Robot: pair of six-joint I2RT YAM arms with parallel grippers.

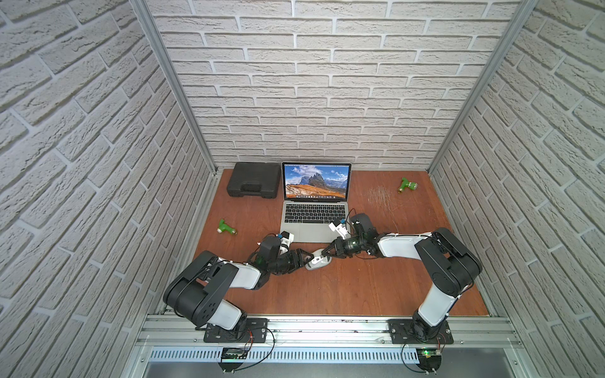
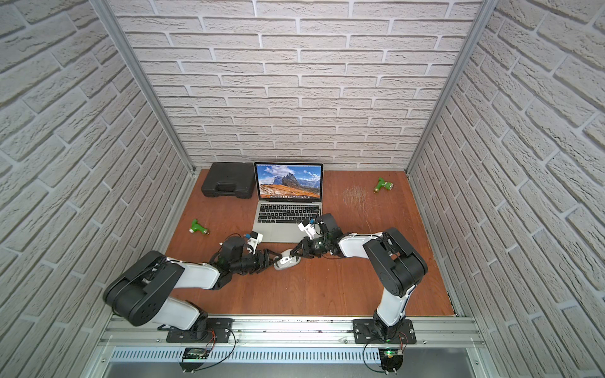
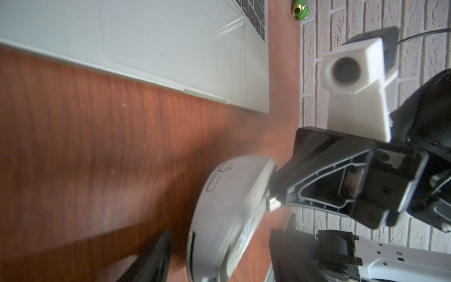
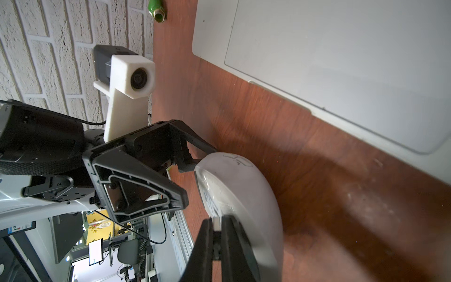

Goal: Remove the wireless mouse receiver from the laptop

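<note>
The laptop point(image 1: 315, 230) stands open at the middle back, its receiver port not distinguishable. In front of it is the grey-white mouse point(image 3: 230, 206), tilted with its underside turned up toward me. My right gripper is shut on the small silver-ended receiver, which shows between its fingertips beside the mouse's underside; the left wrist view shows the receiver point(image 3: 272, 204) at that gripper's tip too. My left gripper is part open, its fingers on either side of the mouse; in the right wrist view one left finger point(image 4: 189, 163) reaches the mouse's end.
A black case point(image 1: 253, 180) lies at the back left. Green fittings sit at the left point(image 1: 225, 227) and back right point(image 1: 407, 185). The front right of the table point(image 1: 378, 289) is bare. My two grippers are close together.
</note>
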